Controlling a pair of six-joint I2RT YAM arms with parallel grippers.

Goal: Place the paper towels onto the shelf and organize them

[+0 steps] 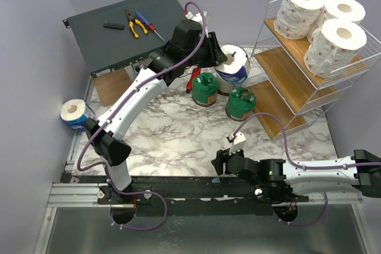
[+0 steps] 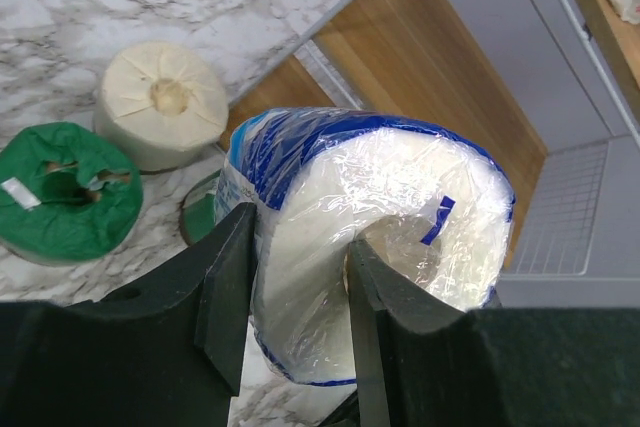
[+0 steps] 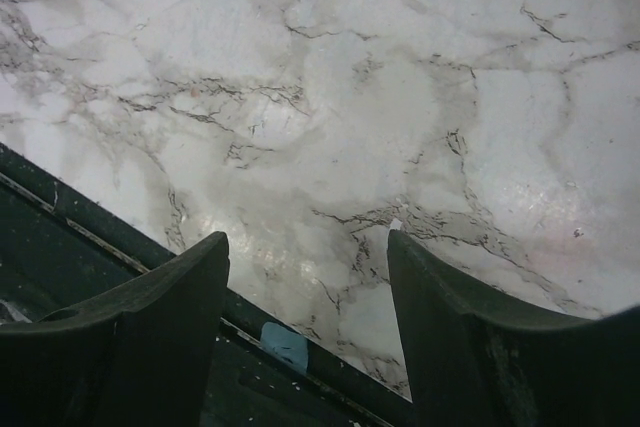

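My left gripper is shut on a white paper roll in clear wrap with a blue band (image 2: 290,162), one finger apparently inside its core. In the top view that roll (image 1: 236,75) is held up in the air just left of the wire shelf (image 1: 292,78), partly over a cream roll behind it. The shelf's middle and lower wooden boards look empty, while several white wrapped rolls (image 1: 296,13) stand on its top board. My right gripper is part open above the marble near the front edge, nothing between its fingers.
Two green-wrapped rolls (image 1: 205,89) and a cream roll (image 2: 160,105) stand on the marble table (image 1: 161,141) left of the shelf. Another blue-wrapped roll (image 1: 77,114) stands far left. A raised dark panel (image 1: 113,46) carries tools at the back. The table's front middle is clear.
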